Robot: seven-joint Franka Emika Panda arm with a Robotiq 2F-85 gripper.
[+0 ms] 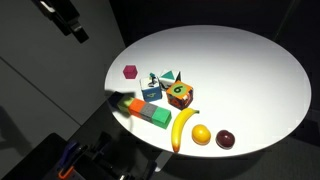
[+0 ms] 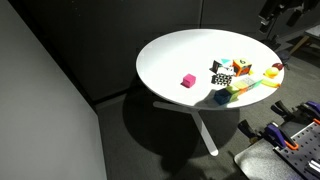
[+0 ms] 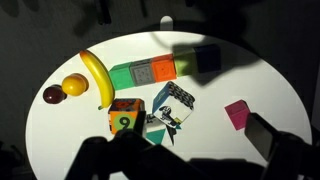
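High above the table, at the upper left of exterior view 1, is my gripper (image 1: 78,34). In the wrist view its dark fingers (image 3: 278,143) stand wide apart at either side, open and holding nothing. Below lie a row of joined blocks with a green end (image 1: 161,117), a yellow banana (image 1: 182,128), an orange fruit (image 1: 201,134), a dark red fruit (image 1: 225,139), an orange patterned cube (image 1: 180,95), a white-and-blue box (image 1: 151,90) and a pink cube (image 1: 130,72). A green-and-white triangular piece (image 1: 170,77) rests behind the box.
The white oval table (image 1: 240,75) is bare across its middle and far side in exterior view 1. The objects cluster towards its near-left edge. Dark floor surrounds it, and one pale table leg (image 2: 202,130) shows below.
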